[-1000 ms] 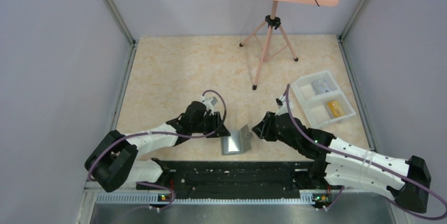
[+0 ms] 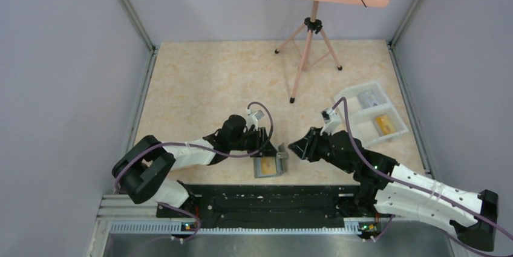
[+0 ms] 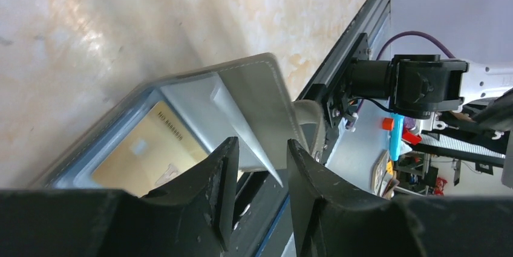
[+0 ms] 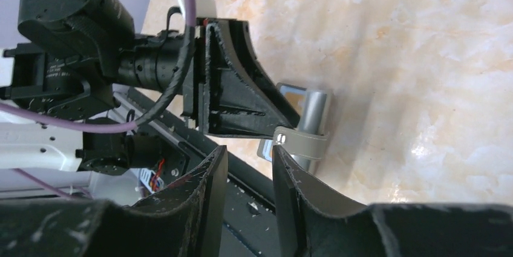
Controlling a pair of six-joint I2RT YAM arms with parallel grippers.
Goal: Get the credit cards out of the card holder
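Observation:
Near the table's front edge the grey card holder (image 2: pixel 282 167) lies open. A gold card (image 3: pixel 151 149) shows inside it in the left wrist view. One clear sleeve page (image 3: pixel 239 123) stands raised along the cover (image 3: pixel 257 91), beyond my left fingertips. My left gripper is over the holder, its fingers apart; whether the page touches them cannot be told. In the right wrist view, the left arm's fingers (image 4: pixel 266 109) partly hide the holder, and its strap flap (image 4: pixel 300 142) faces me. My right gripper is open and empty, just right of the holder.
A white two-compartment tray (image 2: pixel 363 112) sits at the right, with a silvery card (image 2: pixel 368 98) and a yellow card (image 2: pixel 385 125) in separate compartments. A pink tripod stand (image 2: pixel 308 39) rises at the back. Left and middle table are bare.
My left gripper has moved right across the holder. The clear page has swung rightward, uncovering the gold card.

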